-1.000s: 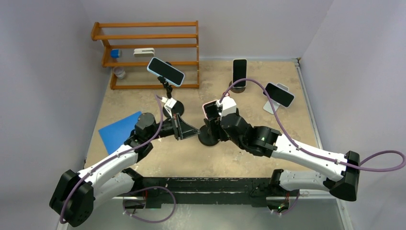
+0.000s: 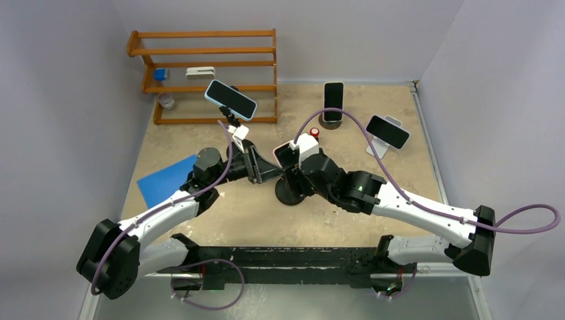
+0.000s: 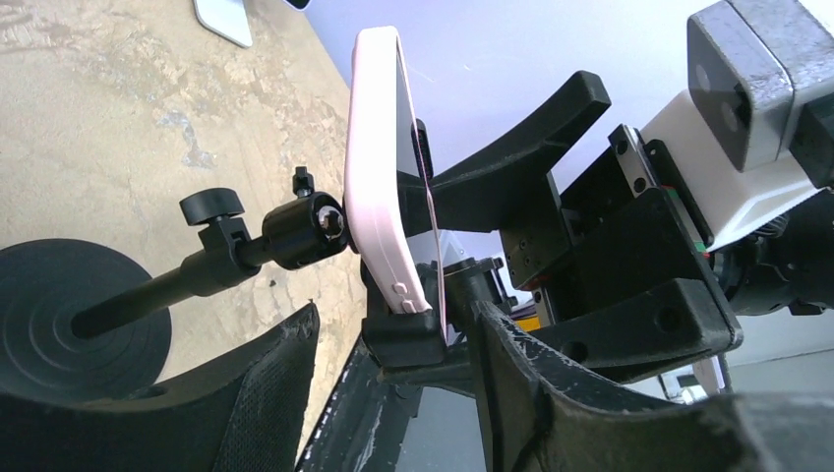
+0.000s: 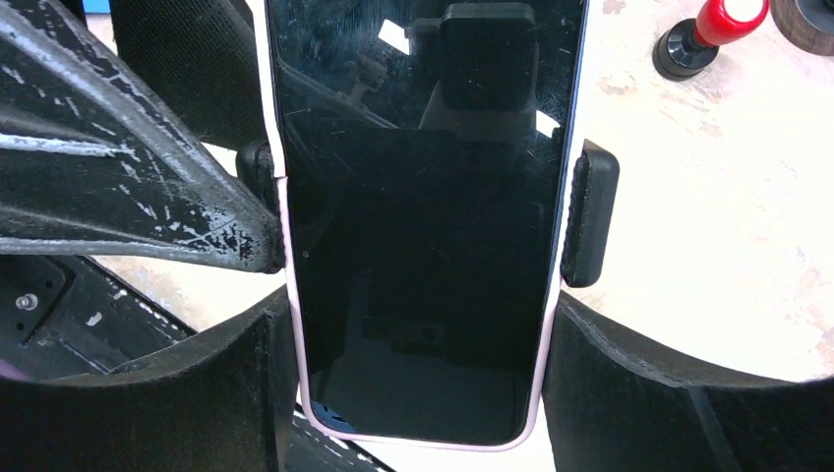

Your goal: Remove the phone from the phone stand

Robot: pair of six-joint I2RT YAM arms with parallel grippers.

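A pink-edged phone point(image 4: 423, 246) with a dark screen sits between the black clamp pads of a stand. Its round black base point(image 2: 289, 194) rests on the table, and its arm point(image 3: 148, 295) reaches the phone's back. My right gripper is shut on the phone's two long edges, near its lower end. My left gripper is part open, its fingertips just short of the phone and the clamp in its own view. One worn left finger point(image 4: 148, 167) reaches up beside the left clamp pad; whether it touches cannot be told.
Behind stand a blue-edged phone point(image 2: 230, 100) on its own stand, an upright black phone point(image 2: 333, 97) and another phone point(image 2: 388, 132) on a white stand. A red-topped object point(image 4: 730, 20) stands nearby. A wooden rack point(image 2: 206, 90) and a blue sheet point(image 2: 164, 181) lie leftward.
The held phone and my right gripper have shifted slightly to the left. My left gripper has moved a little away from the front edge and towards the right, beside the clamp.
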